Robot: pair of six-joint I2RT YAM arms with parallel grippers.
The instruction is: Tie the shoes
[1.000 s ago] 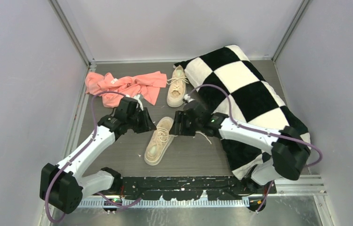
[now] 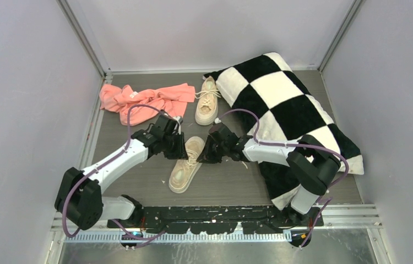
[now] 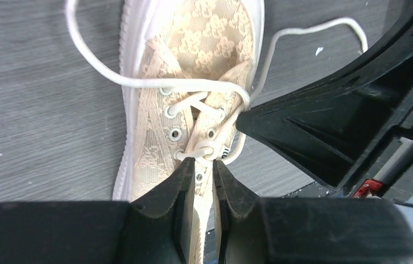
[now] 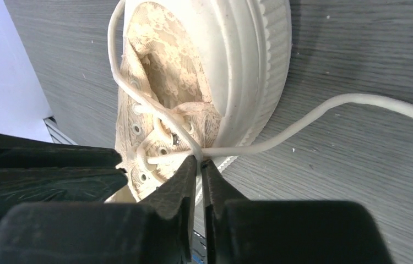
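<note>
A beige canvas shoe lies in the middle, its white laces crossing over the eyelets and trailing onto the floor. Both grippers are at its lacing. My left gripper is over the eyelets, its fingertips close together beside a lace loop; whether it holds lace is unclear. My right gripper has its fingertips close together where two lace strands cross, apparently pinching a lace. A second beige shoe stands behind, laces loose on top.
A pink cloth lies back left. A large checkered cushion fills the right side under the right arm. Bare floor is free at left.
Over the last second both arms moved in toward the near shoe's laces, the left one rightward, the right one slightly down.
</note>
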